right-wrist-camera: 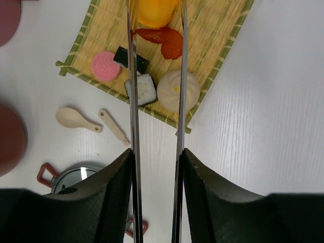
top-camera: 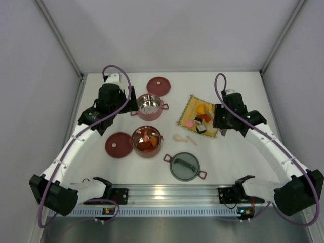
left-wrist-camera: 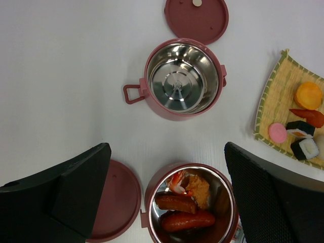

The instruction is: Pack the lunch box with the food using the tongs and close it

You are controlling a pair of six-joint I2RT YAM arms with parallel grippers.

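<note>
My right gripper is shut on silver tongs, whose long arms reach over the woven mat. Their far ends flank a round yellow piece; whether they touch it I cannot tell. Also on the mat lie a reddish-orange piece, a pink disc, two sushi pieces and a pale round bun. An empty pink pot stands below my open left gripper. Nearer the front, a red pot holds sausages and other food.
Dark red lids lie behind the empty pot and left of the filled pot. A wooden spoon and a small stick rest before the mat. A pot with a grey lid on stands front centre. The table's right side is clear.
</note>
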